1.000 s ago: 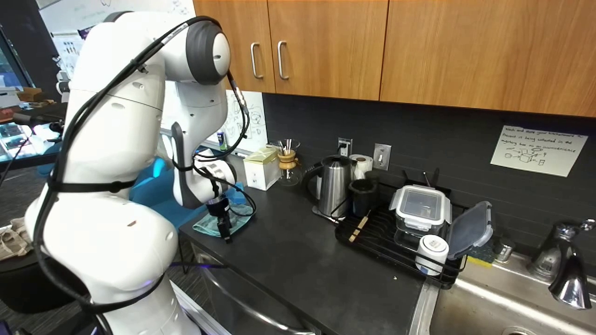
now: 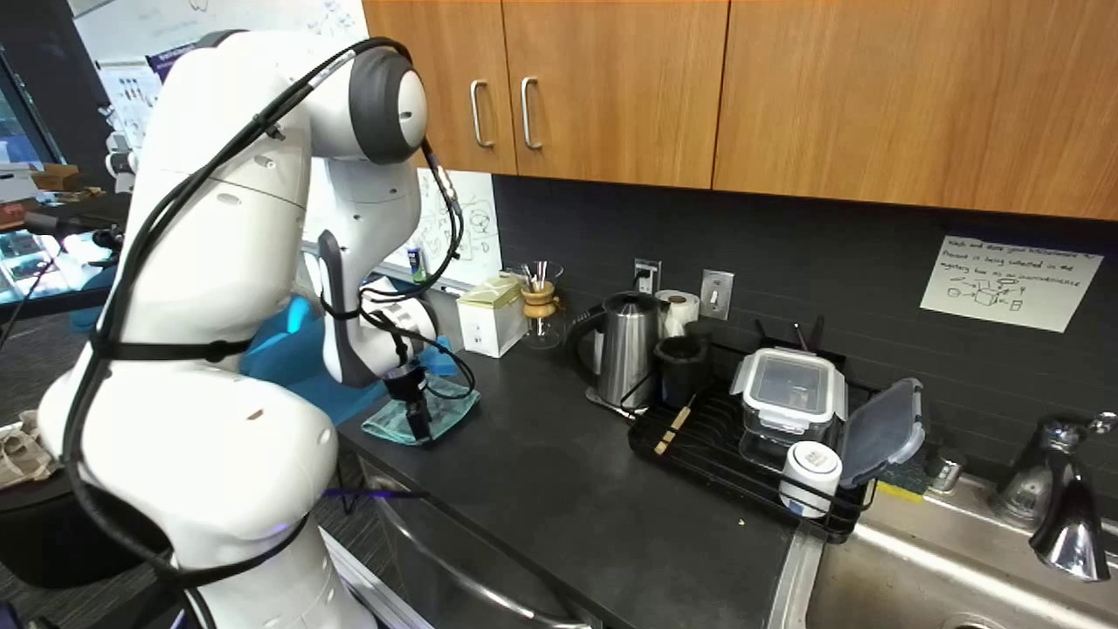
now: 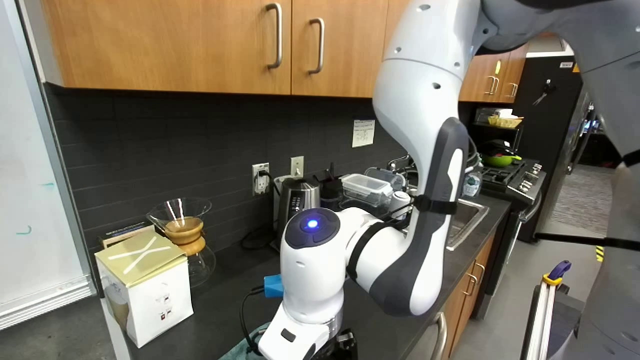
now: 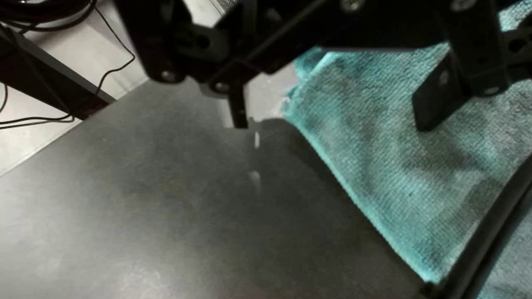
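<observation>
A teal cloth (image 4: pixel 379 144) lies flat on the dark countertop (image 4: pixel 189 214), near the counter's left end. Over its edge hangs my gripper, open, its fingers wide apart with nothing between them. In the wrist view the left fingertip (image 4: pixel 238 110) is above bare counter, while the right fingertip (image 4: pixel 434 107) is over the cloth. Exterior view 1 has the gripper (image 2: pixel 418 428) low at the front part of the cloth (image 2: pixel 456 412). Whether the fingers touch the cloth cannot be made out. In exterior view 2 only a corner of the cloth (image 3: pixel 240 350) shows beside the arm.
Behind the cloth stand a white box (image 2: pixel 490 323) and a glass coffee maker (image 2: pixel 541 314). A steel kettle (image 2: pixel 626 351) and a black dish rack (image 2: pixel 723 461) are farther right, before the sink (image 2: pixel 922 587). The counter between cloth and rack is clear.
My gripper has shifted slightly left and up in exterior view 1, a little farther over the cloth. The cloth and the other objects look unmoved.
</observation>
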